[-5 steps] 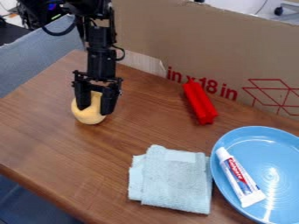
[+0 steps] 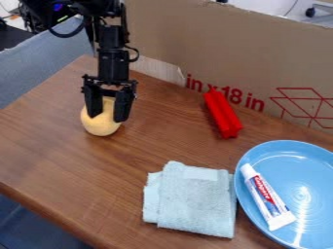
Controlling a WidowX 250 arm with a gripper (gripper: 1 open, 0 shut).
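Observation:
My black gripper [image 2: 108, 101] is down at the left of the wooden table, its fingers around a round pale-yellow object [image 2: 99, 124], which looks like a bowl or cup. The fingers reach over or into it; whether they are closed on it I cannot tell, as the gripper hides part of it.
A red oblong item [image 2: 221, 114] lies at the back right. A folded light-blue cloth [image 2: 189, 199] is at the front. A blue plate [image 2: 305, 185] holds a toothpaste tube [image 2: 264, 195]. A cardboard wall [image 2: 221, 44] closes off the back. The table's middle is clear.
My gripper has shifted very slightly over the yellow object; otherwise nothing has visibly changed.

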